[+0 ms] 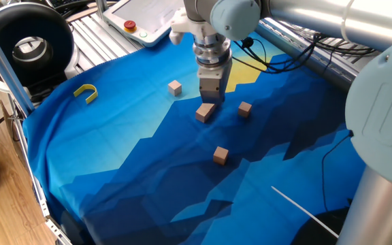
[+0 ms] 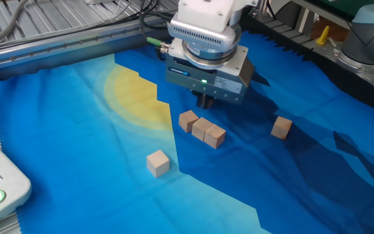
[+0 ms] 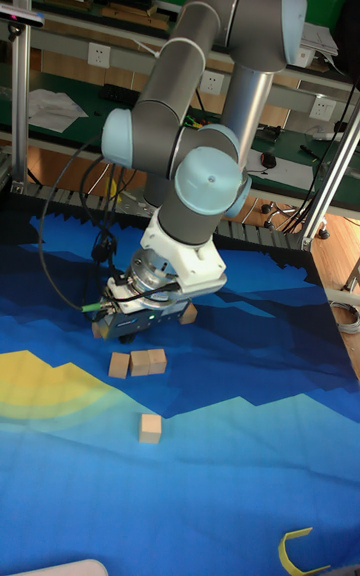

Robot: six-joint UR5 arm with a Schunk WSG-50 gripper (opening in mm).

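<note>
My gripper (image 2: 204, 102) hangs over the cloth just behind a short row of wooden blocks, fingers pointing down. Its dark fingers look like one block from here, so their gap cannot be judged; nothing shows held below them. In exterior view 2 the row has a separate brown block (image 2: 188, 121) at left and two touching blocks (image 2: 208, 132) beside it. A paler block (image 2: 158, 163) lies nearer the camera, and another brown block (image 2: 281, 127) stands off to the right. Exterior view 1 also shows a block (image 1: 245, 109) right of the gripper, hidden in exterior view 2.
A yellow curved piece (image 1: 86, 92) lies at the cloth's left side in exterior view 1. The teach pendant (image 1: 145, 17) with its red button sits beyond the cloth edge. Black cables (image 1: 284, 61) hang by the arm. Much of the blue cloth (image 1: 107, 143) is bare.
</note>
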